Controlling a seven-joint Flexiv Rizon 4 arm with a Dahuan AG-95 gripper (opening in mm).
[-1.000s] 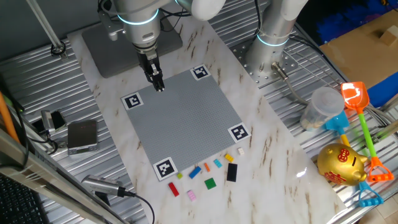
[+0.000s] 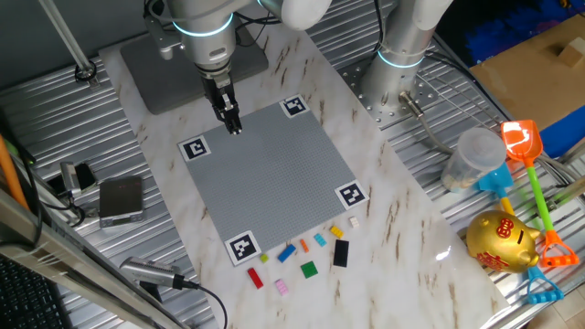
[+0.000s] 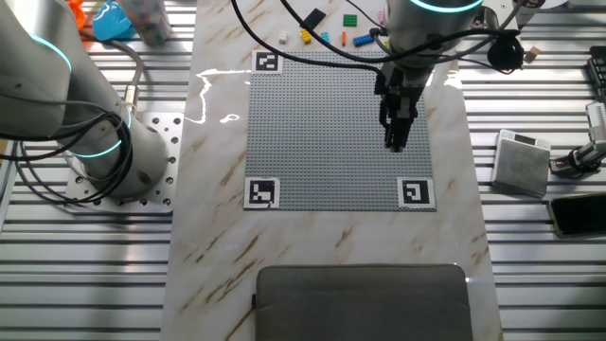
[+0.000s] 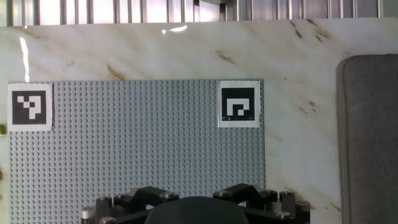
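My gripper (image 2: pixel 235 130) hangs over the edge of the grey studded baseplate (image 2: pixel 274 174), pointing down. The second exterior view has the gripper (image 3: pixel 395 146) above the baseplate's right part. No object shows at its fingertips, but how far apart its fingers stand is unclear. Loose bricks lie on the marble table beyond the plate's opposite edge: red (image 2: pixel 255 278), pink (image 2: pixel 281 287), blue (image 2: pixel 287 253), green (image 2: pixel 309 270), black (image 2: pixel 341 253), yellow (image 2: pixel 336 232), white (image 2: pixel 356 222), and several other small ones. The wrist view has only part of the baseplate (image 4: pixel 137 143), bare of bricks.
Printed square markers sit at the plate's corners, one of them (image 2: pixel 196 149) near the gripper. A grey mat (image 3: pixel 365 303) lies at the table's end. My own arm's base (image 2: pixel 388 82), a clear tub (image 2: pixel 475 157) and a gold piggy bank (image 2: pixel 502 242) stand beside the table.
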